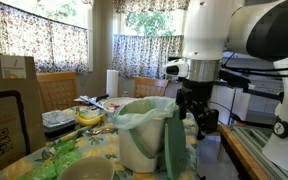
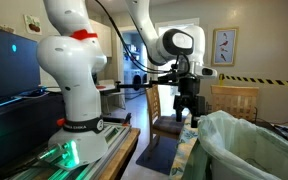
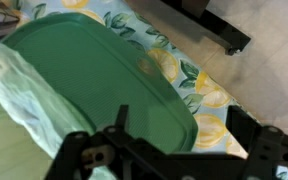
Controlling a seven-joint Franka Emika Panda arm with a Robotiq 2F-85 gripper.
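A white bin (image 1: 135,155) with a pale plastic liner (image 1: 147,112) over its rim stands on the table. Against its right side a dark green lid (image 1: 175,148) leans upright; from above, the wrist view shows this green panel (image 3: 96,82) beside the liner. My gripper is open, and the green lid's rounded end reaches into the lower part of that view, near the left finger. In exterior view 1, the gripper (image 1: 197,116) hangs pointing down at the lid's upper right. Whether it touches the lid I cannot tell.
A lemon-patterned cloth (image 3: 166,62) covers the table. A beige bowl (image 1: 87,169), a cardboard box (image 1: 9,125) and green packets (image 1: 59,157) lie left of the bin. Chairs stand behind the table, and the arm's wooden stand (image 1: 249,155) is at right.
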